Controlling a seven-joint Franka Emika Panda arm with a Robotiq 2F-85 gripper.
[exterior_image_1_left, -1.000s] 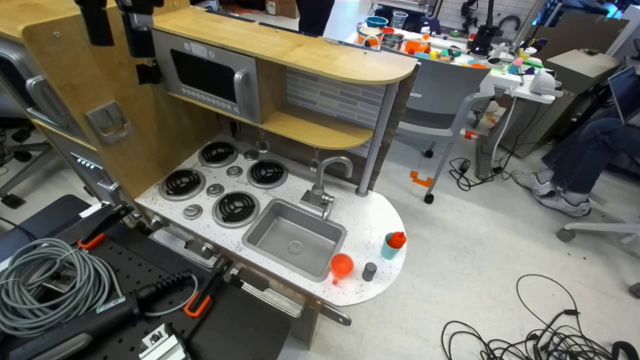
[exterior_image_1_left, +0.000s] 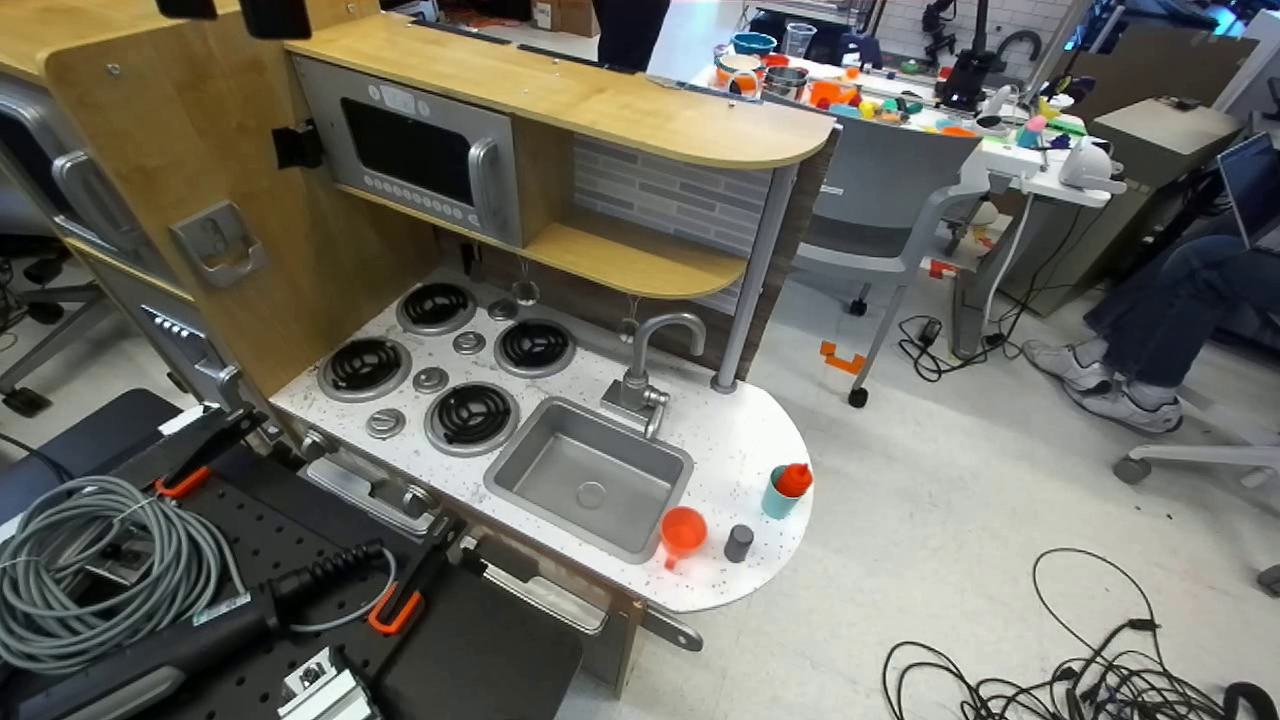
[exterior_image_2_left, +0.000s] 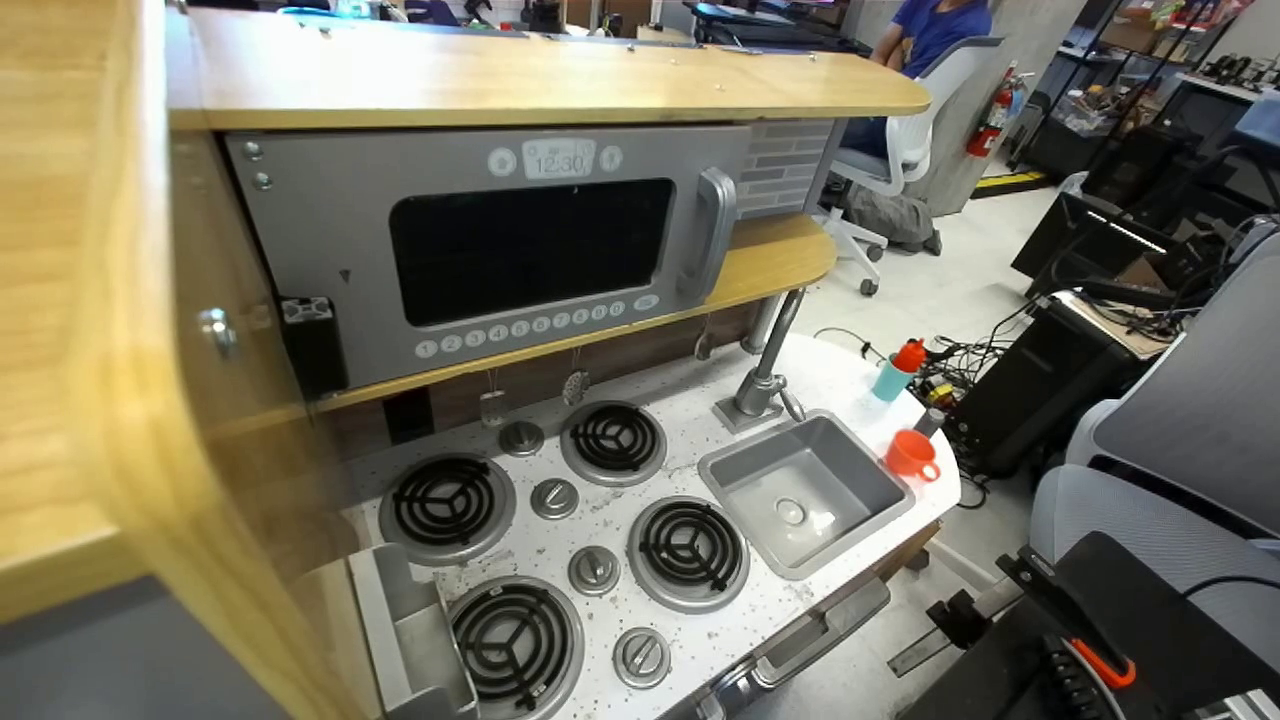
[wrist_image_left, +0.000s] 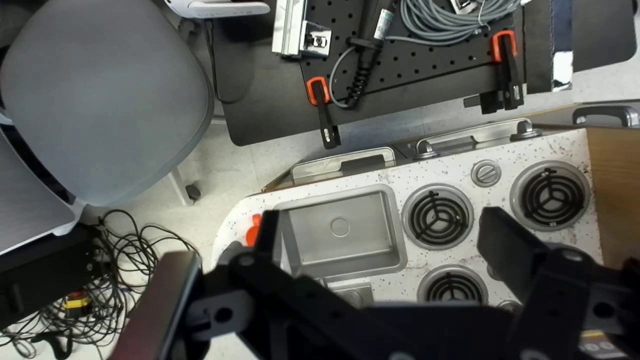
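My gripper is open, its two black fingers set wide apart with only air between them. It hangs high over the toy kitchen; at the top left of exterior view 1 just its fingertips (exterior_image_1_left: 276, 17) show. Well below lie the grey sink (wrist_image_left: 340, 271) and the stove burners (wrist_image_left: 438, 217). On the rounded counter end stand an orange cup (exterior_image_1_left: 683, 529), a small dark grey cylinder (exterior_image_1_left: 739, 544) and a teal cup (exterior_image_1_left: 777, 499) with a red item (exterior_image_1_left: 794, 479) in it. In the wrist view the finger partly hides the orange cup (wrist_image_left: 253, 230).
A microwave (exterior_image_2_left: 534, 258) with its door shut sits under the wooden top shelf (exterior_image_1_left: 564, 90). The faucet (exterior_image_1_left: 648, 360) rises behind the sink. In front is a black table (exterior_image_1_left: 504, 648) with coiled cable and clamps. The sink and burners are empty.
In exterior view 1 my gripper has risen, so that most of its fingers have left the top of the picture. The cups, the cylinder and the microwave have not moved.
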